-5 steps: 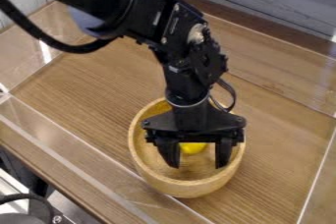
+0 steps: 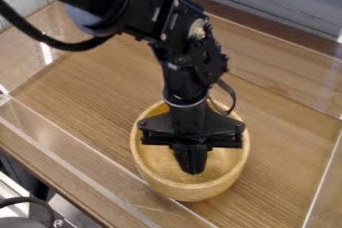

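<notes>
A pale wooden bowl (image 2: pixel 186 187) sits on the wooden table near the front centre. My black gripper (image 2: pixel 190 157) reaches down from the top left into the bowl, its body over the middle and its fingertips low inside. The fingers are shut, with nothing visible between them; the body hides part of the bowl's inside.
The wooden tabletop (image 2: pixel 274 132) is clear to the left and right of the bowl. A pale wall or board runs along the back right. A black cable lies beyond the front left edge.
About a second ago the fingers stood apart over a yellow object in the bowl. They have since closed together, and the yellow object is now out of sight.
</notes>
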